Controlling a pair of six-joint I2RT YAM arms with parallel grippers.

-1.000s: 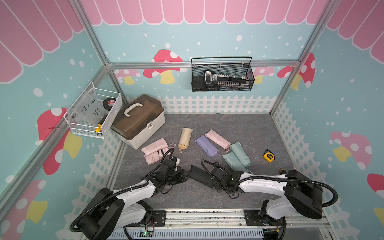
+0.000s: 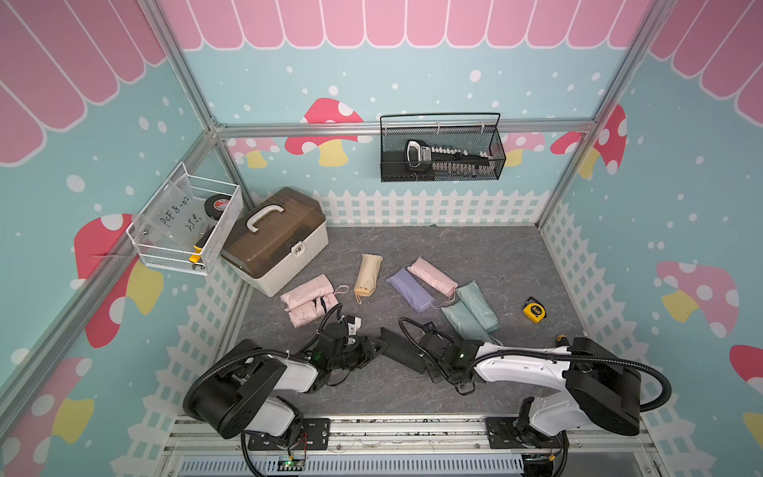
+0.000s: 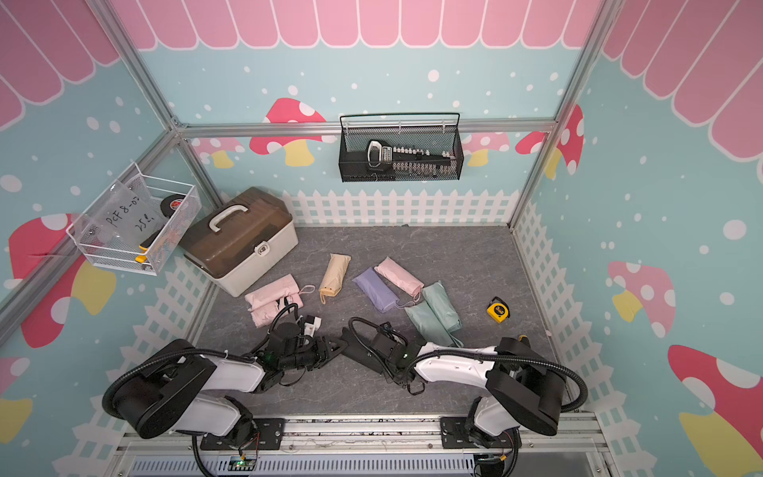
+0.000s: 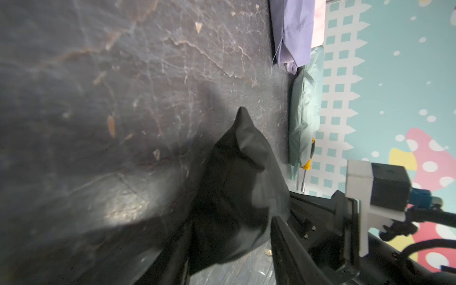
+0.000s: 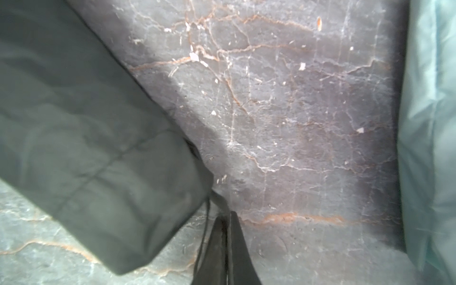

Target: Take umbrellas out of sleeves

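A dark sleeved umbrella (image 2: 397,349) lies on the floor between both grippers. My left gripper is at one end of it, fingers apart around the dark fabric; whether they press on it I cannot tell. At the other end, my right gripper is shut beside the sleeve's corner, by a thin dark cord; whether it pinches the cord is unclear. Behind lie two pink umbrellas (image 2: 306,290), a cream one (image 2: 367,276), a purple one (image 2: 407,287), another pink (image 2: 433,274) and mint ones (image 2: 481,306).
A toolbox (image 2: 282,246) stands at the back left. A yellow tape measure (image 2: 534,310) lies at the right. A white basket (image 2: 186,230) and a black basket (image 2: 442,163) hang on the walls. The middle back floor is clear.
My left arm has shifted and turned at the dark umbrella's end, its base links swinging rightward. The right arm and the other umbrellas look unchanged.
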